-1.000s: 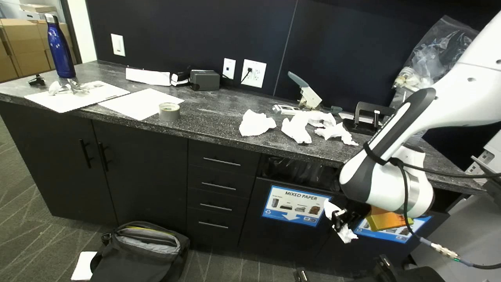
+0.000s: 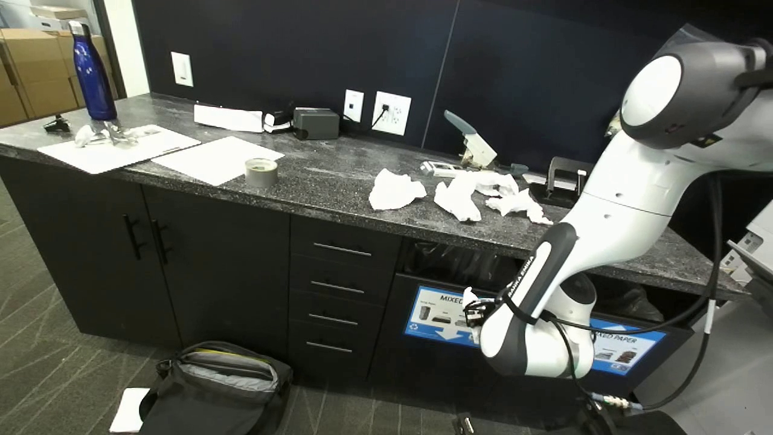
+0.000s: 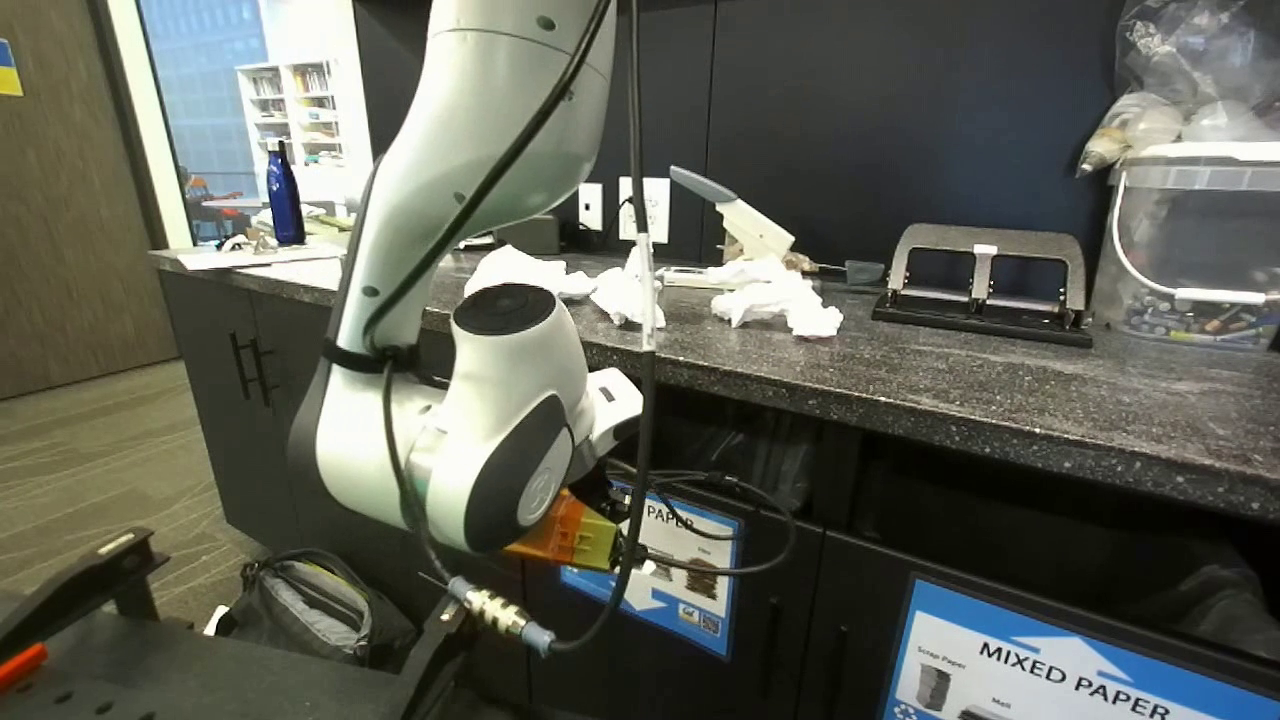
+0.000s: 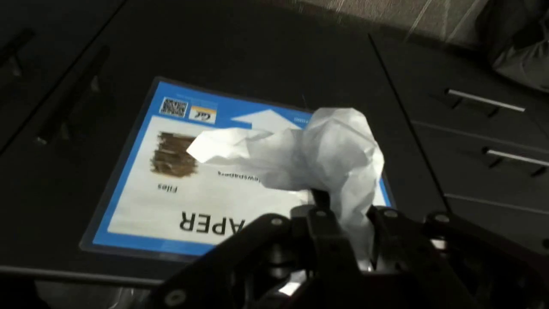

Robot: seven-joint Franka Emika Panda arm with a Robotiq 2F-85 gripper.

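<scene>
In the wrist view my gripper is shut on a crumpled white paper (image 4: 337, 149), which sticks out past the fingertips and partly covers a blue-bordered paper sign (image 4: 149, 211) behind it. From exterior view 1, the gripper (image 2: 474, 313) is in front of the bin cabinet, below the counter edge, with a bit of the held paper (image 2: 470, 296) showing. More crumpled papers lie on the counter: one (image 2: 395, 190) apart on the left and several (image 2: 458, 199) clustered beside it. The arm hides most of the gripper in exterior view 2.
An open bin slot (image 2: 464, 264) runs above the "MIXED PAPER" sign (image 2: 427, 324), under the counter (image 2: 326, 188). A hole punch (image 3: 984, 282) and a clear bucket (image 3: 1188, 240) stand on the counter's right. A tape roll (image 2: 261, 173) sits left; a bag (image 2: 224, 391) lies on the floor.
The arm has swung left in exterior view 1, carrying the held paper up and left across to the mixed-paper sign. The counter papers have not moved.
</scene>
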